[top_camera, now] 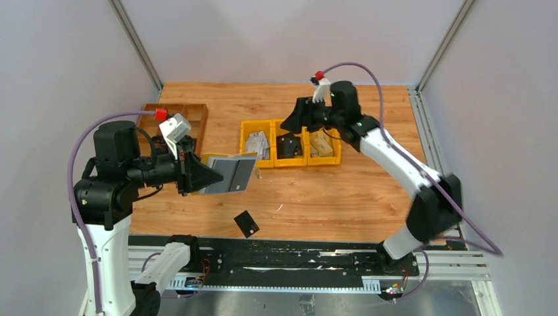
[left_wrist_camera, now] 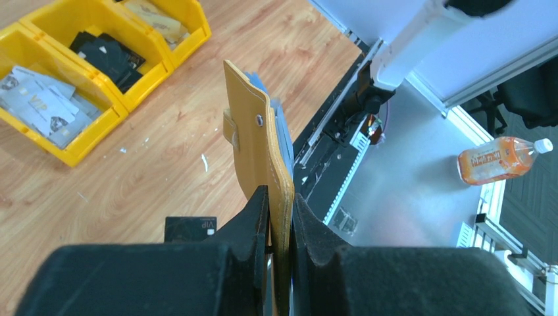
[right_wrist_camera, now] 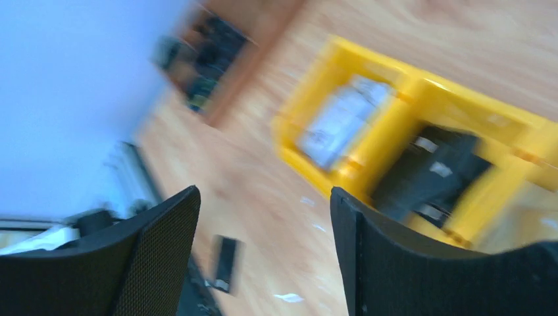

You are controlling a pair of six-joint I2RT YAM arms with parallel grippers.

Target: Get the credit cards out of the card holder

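Note:
My left gripper is shut on a tan card holder, held upright at the left of the top view with grey-blue sleeves fanned out. My right gripper is open and empty above the yellow bins. Of these, one holds light cards, the middle one black cards, the third tan cards. A loose black card lies on the table toward the front. The right wrist view is blurred.
A wooden compartment tray sits at the back left, partly behind my left arm. The table is mostly clear in front of the bins. A black rail runs along its front edge.

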